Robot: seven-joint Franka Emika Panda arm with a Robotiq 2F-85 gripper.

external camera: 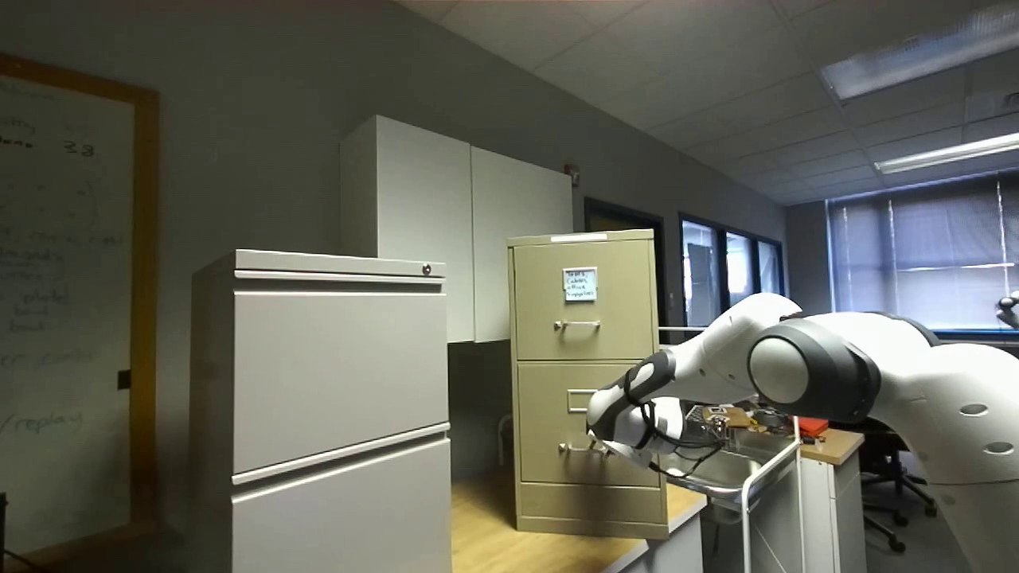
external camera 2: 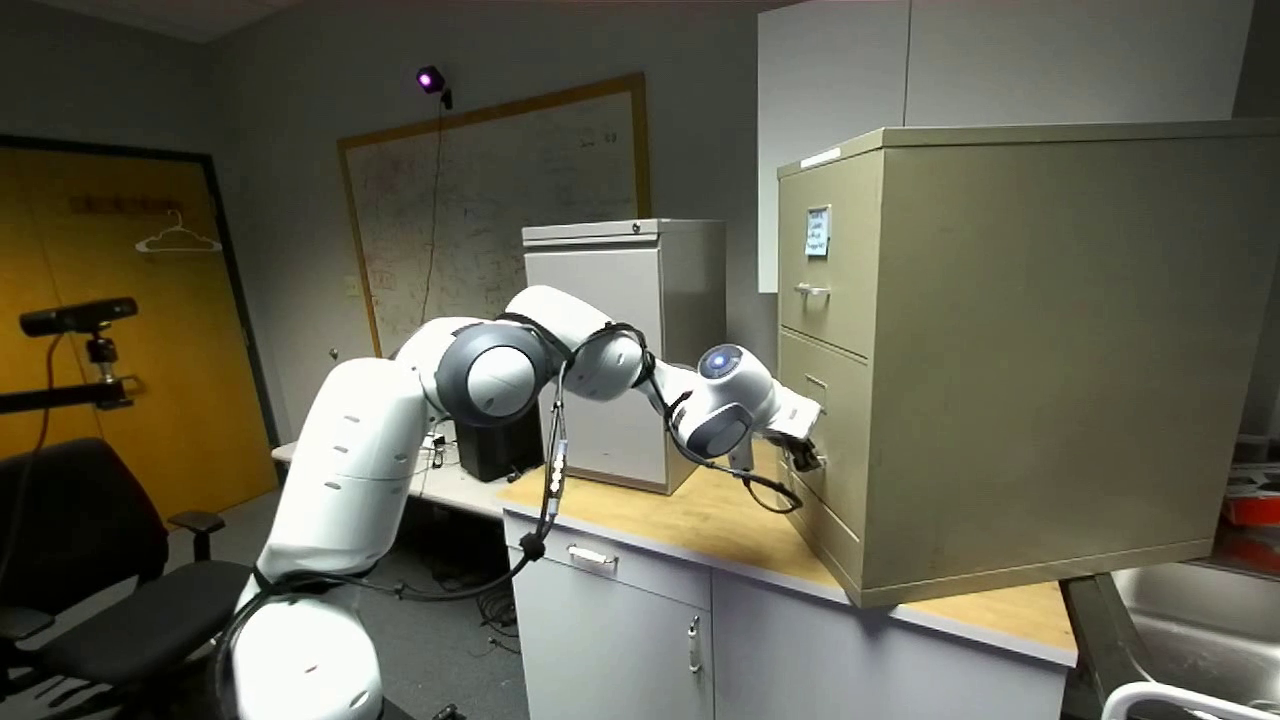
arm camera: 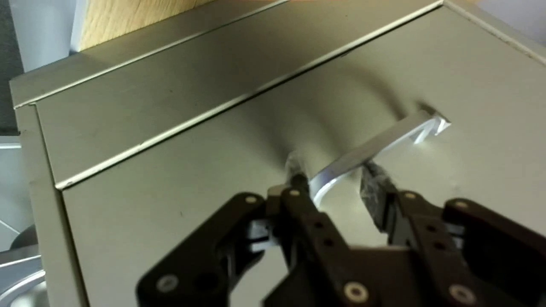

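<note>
A tan filing cabinet (external camera 2: 1056, 360) stands on the wooden counter, both of its drawers closed. Its lower drawer handle (arm camera: 396, 139), a curved metal bar, runs between the fingers of my gripper in the wrist view. One fingertip is on each side of the bar, and the gripper is shut on it; the bar's near end is hidden behind the fingers. In exterior view 2 my gripper (external camera 2: 803, 454) meets the front of the lower drawer. The upper drawer handle (external camera: 577, 325) is free, below a paper label (external camera: 579, 285).
A light grey cabinet (external camera: 339, 382) stands to the left of the tan one. Bare wooden counter (external camera 2: 708, 516) lies between them in exterior view 2. A metal sink (external camera: 721, 469) is on the tan cabinet's other side, and wall cupboards (external camera: 521, 239) hang behind.
</note>
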